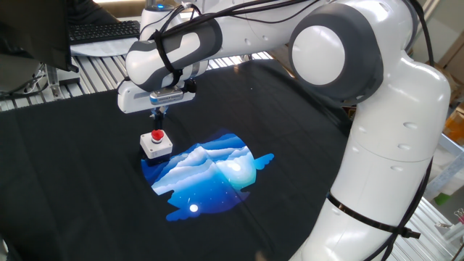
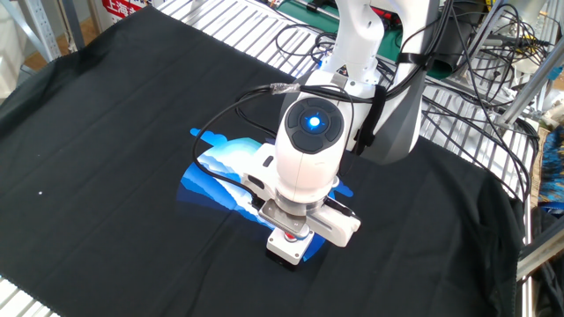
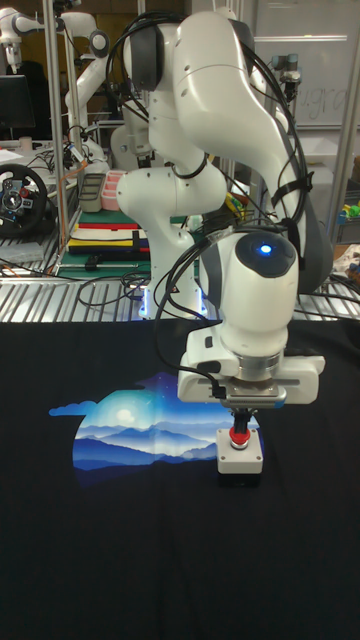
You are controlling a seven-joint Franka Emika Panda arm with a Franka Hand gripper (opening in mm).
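Observation:
A white box with a red push button [image 1: 157, 135] on top stands on the black cloth, its base dark. My gripper [image 3: 243, 423] points straight down at that button, its dark fingers together as one narrow column and the tips at or just touching the red cap. Nothing shows between them. From the side, the gripper [image 1: 157, 127] appears directly above the button. In the second exterior view the hand covers the fingers; the white box [image 2: 289, 246] and a bit of red peek out beneath it.
Beside the box lies a flat blue picture [image 1: 206, 174] of mountains and a moon, on the black cloth [image 1: 80, 181]. Bare cloth spreads around both. A keyboard [image 1: 104, 32] and a monitor [image 1: 32, 32] sit beyond the cloth's far edge.

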